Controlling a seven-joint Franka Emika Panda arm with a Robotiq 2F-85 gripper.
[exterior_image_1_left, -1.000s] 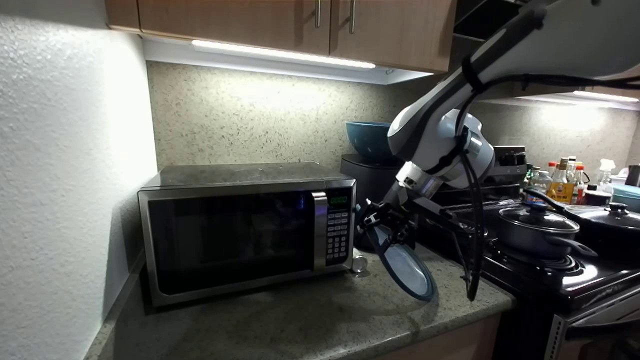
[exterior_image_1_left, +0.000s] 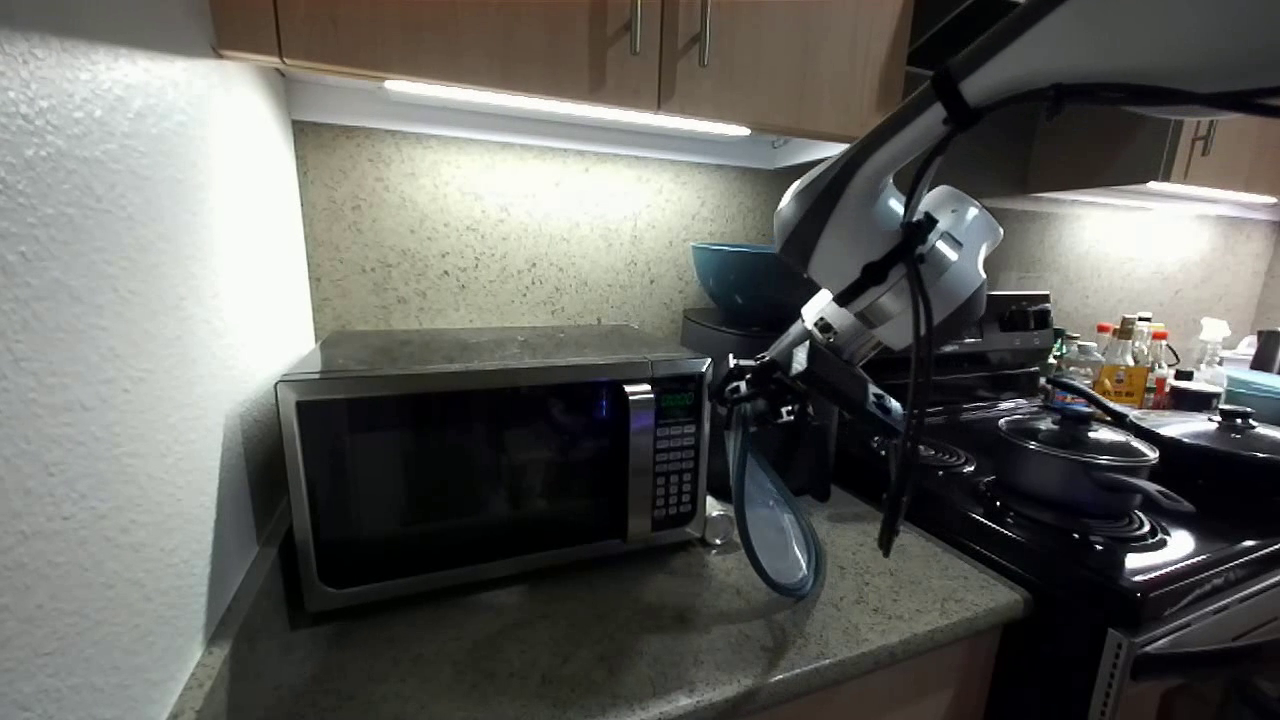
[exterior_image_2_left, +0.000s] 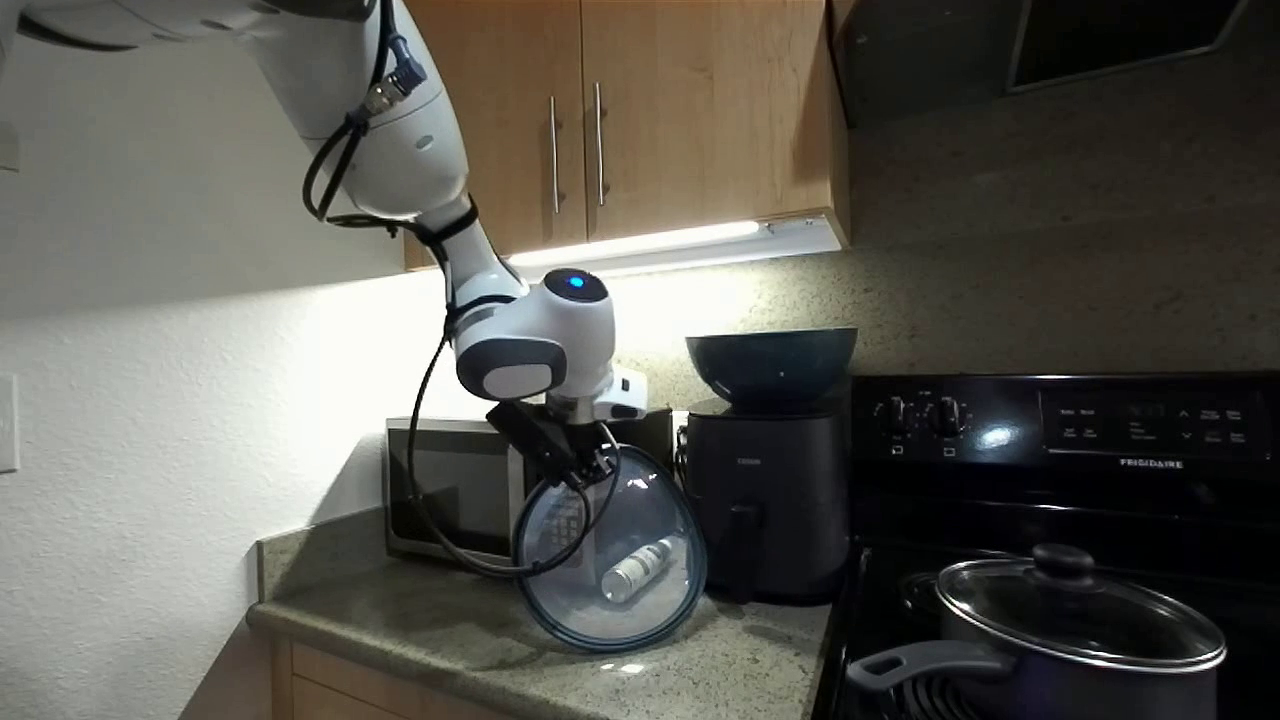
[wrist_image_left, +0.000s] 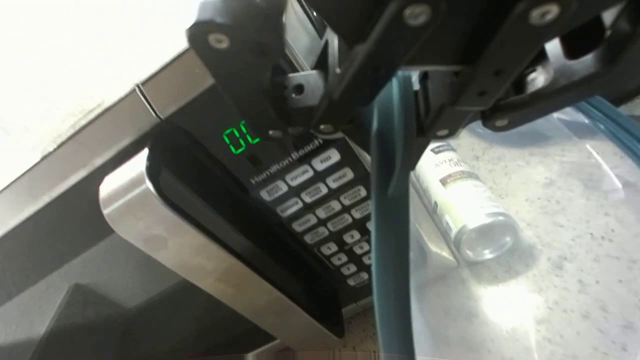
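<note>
A round clear lid (exterior_image_2_left: 624, 528) with a blue-grey rim hangs steeply tilted above the counter, to the right of the microwave (exterior_image_1_left: 468, 480). My gripper (exterior_image_1_left: 753, 390) is shut on the upper part of its rim. In the wrist view the lid's rim (wrist_image_left: 393, 240) runs down from between the dark fingers, close in front of the microwave's keypad. Through the lid a white spray can (wrist_image_left: 465, 204) shows lying on the counter. The microwave door is closed and its green display is lit. Whether the lid's lower edge touches the counter, I cannot tell.
Behind the lid stands a black air fryer (exterior_image_2_left: 768, 504) with a blue bowl (exterior_image_2_left: 774, 364) on top. A stove with a lidded pot (exterior_image_2_left: 1068, 624) is to the right. The counter (exterior_image_1_left: 624, 624) in front of the microwave is bare. Cabinets (exterior_image_1_left: 480, 48) hang overhead.
The lid has swung to a steeper angle, its lower end moving left towards the microwave. My wrist has turned with it, and the hanging cable has shifted left. The grip has stayed shut on the rim.
</note>
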